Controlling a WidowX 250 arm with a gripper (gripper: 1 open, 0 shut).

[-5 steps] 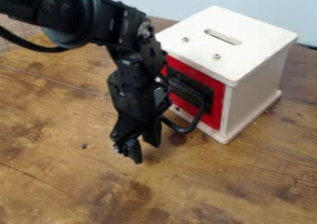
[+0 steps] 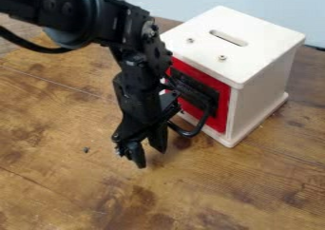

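My black gripper [image 2: 141, 146] points down close to the wooden floor, left of a white wooden box [image 2: 258, 82]. Its two fingers look apart, with nothing clearly between them. The box has a slot and screws on top and a red front [image 2: 219, 120] with a dark panel, partly hidden behind my arm and a cable.
The wooden surface [image 2: 76, 186] is clear to the left and in front. A pale wall stands behind the box at the top right.
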